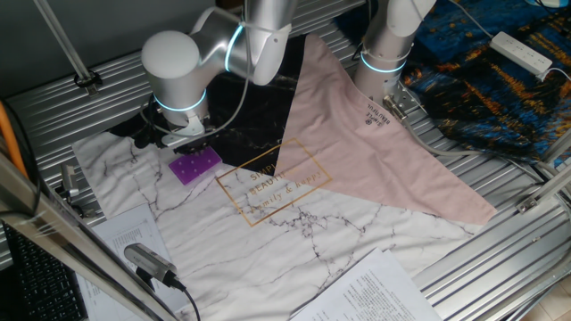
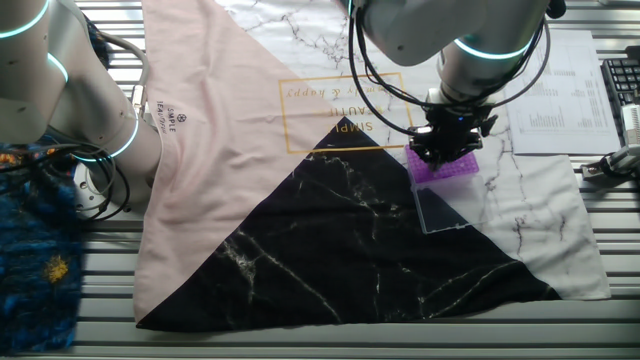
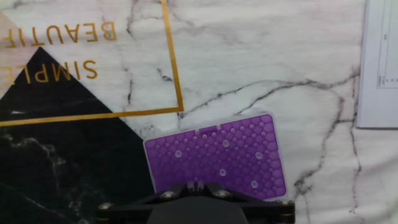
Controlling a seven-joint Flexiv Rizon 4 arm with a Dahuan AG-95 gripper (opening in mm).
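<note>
A purple rack point(image 1: 195, 166) with a dotted top lies on the patterned cloth, where the black and white parts meet. Rows of round cells and a clear rim show on the rack point(image 3: 217, 155) in the wrist view. In the second exterior view a clear lid-like panel point(image 2: 441, 211) extends from the rack point(image 2: 450, 168) over the black cloth. My gripper point(image 2: 447, 142) is above the rack and overlaps its edge in view. Dark gripper parts point(image 3: 195, 186) cover the rack's near edge in the wrist view. Whether my gripper is open or shut is not clear, and any contact is hidden.
The cloth point(image 1: 303, 259) covers most of the ribbed metal table. My arm's base point(image 1: 384, 67) stands at the cloth's pink side. Papers point(image 1: 370, 290), a keyboard point(image 1: 36, 276) and a small grey device point(image 1: 150, 260) lie around the edges. The cloth's middle is clear.
</note>
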